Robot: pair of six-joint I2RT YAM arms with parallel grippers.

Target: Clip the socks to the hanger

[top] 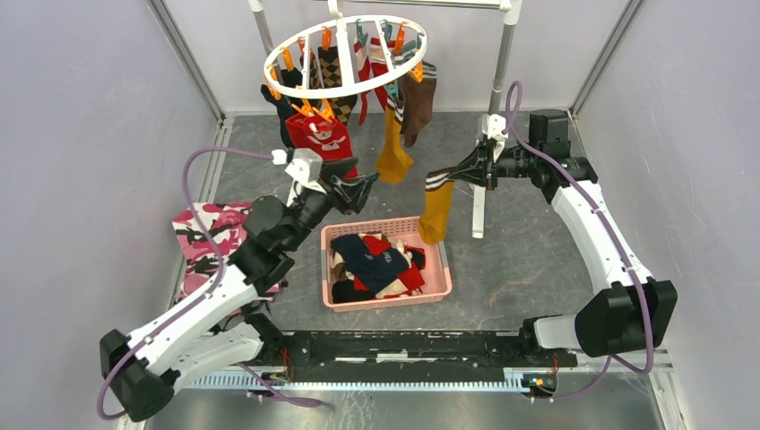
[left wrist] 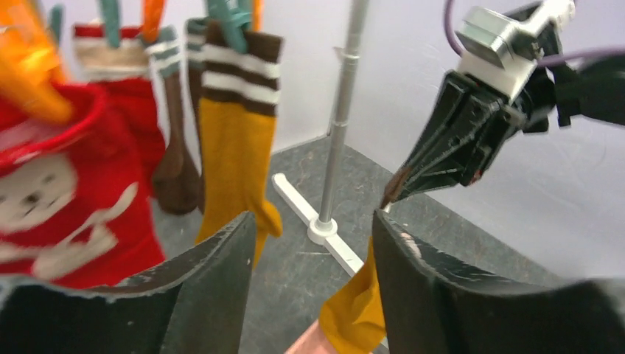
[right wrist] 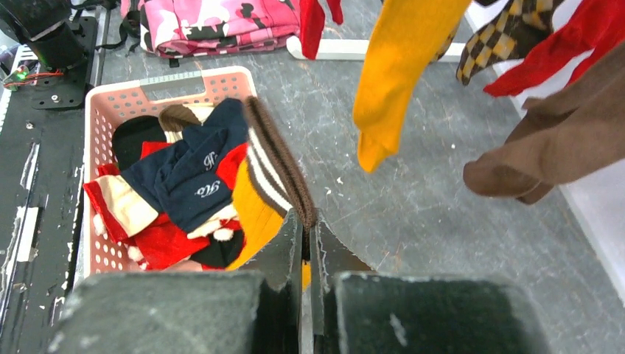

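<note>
A mustard sock (top: 436,212) with a brown and white striped cuff hangs by that cuff from my right gripper (top: 456,174), which is shut on it. In the right wrist view the cuff (right wrist: 280,166) is pinched at the fingertips. Left of it, my left gripper (top: 356,184) stands part open with nothing between its fingers, apart from the sock. The white ring hanger (top: 345,92) hangs at the back, with orange and teal clips holding several socks. A matching mustard sock (left wrist: 237,140) hangs from a teal clip (left wrist: 234,26).
A pink basket (top: 385,305) of clothing stands on the floor below the grippers. A red item (top: 320,136) hangs close to the left gripper. Pink camouflage cloth (top: 202,235) lies at the left; a hanger pole (top: 505,63) rises behind the right arm.
</note>
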